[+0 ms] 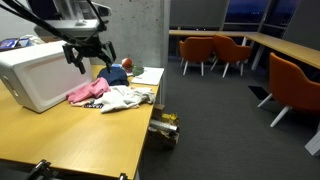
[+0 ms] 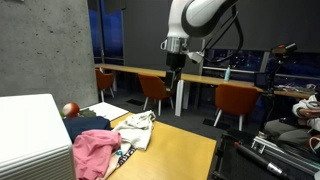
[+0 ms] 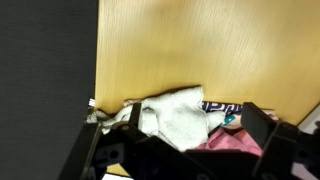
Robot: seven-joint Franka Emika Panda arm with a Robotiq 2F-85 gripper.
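Note:
My gripper [image 1: 97, 63] hangs above the table, its fingers apart with nothing between them. A white cloth [image 1: 125, 98] lies crumpled near the table's right edge; in the wrist view this white cloth [image 3: 182, 118] shows below and between the spread fingers. Beside it are a pink cloth [image 2: 93, 150] and a black-and-white patterned strip [image 2: 124, 154]. A dark blue cloth [image 1: 113, 75] is bunched behind them. In the second exterior view the gripper [image 2: 173, 74] stays well clear of all the cloths.
A large white box [image 2: 32, 140] stands at the left of the table. Behind the cloths are a red round object [image 2: 71, 109] and white paper [image 1: 150, 76]. The wooden table [image 1: 85, 135] is bare at the front.

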